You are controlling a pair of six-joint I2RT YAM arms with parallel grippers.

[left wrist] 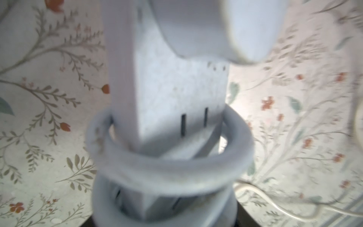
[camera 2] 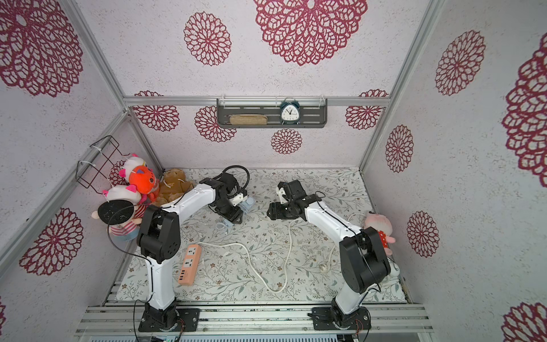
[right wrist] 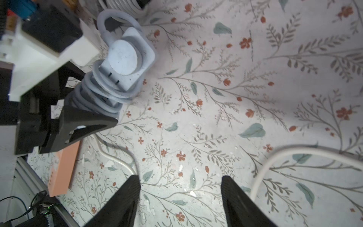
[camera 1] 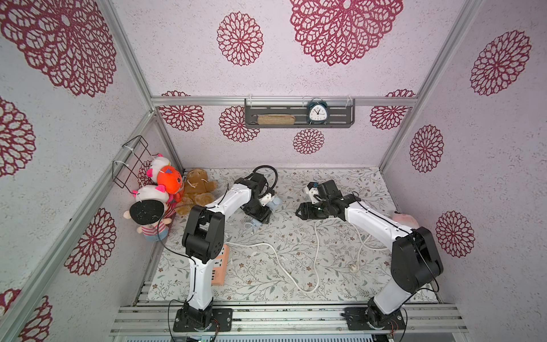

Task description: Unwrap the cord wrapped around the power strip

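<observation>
A pale blue-grey power strip [right wrist: 126,60] with its cord [left wrist: 170,172] wound in several loops around it is held up near the middle-left of the table. My left gripper [camera 1: 260,212] is shut on this bundle; in the left wrist view the loops fill the lower middle and the fingertips are mostly hidden. My right gripper stands open to the right of the bundle, over bare cloth, with nothing between its fingers.
A salmon power strip [camera 2: 189,265] lies at the front left, its white cord [camera 2: 250,262] looping across the front middle. Plush toys [camera 1: 196,191] sit on the left, another [camera 2: 377,225] at the right. The back middle is fairly clear.
</observation>
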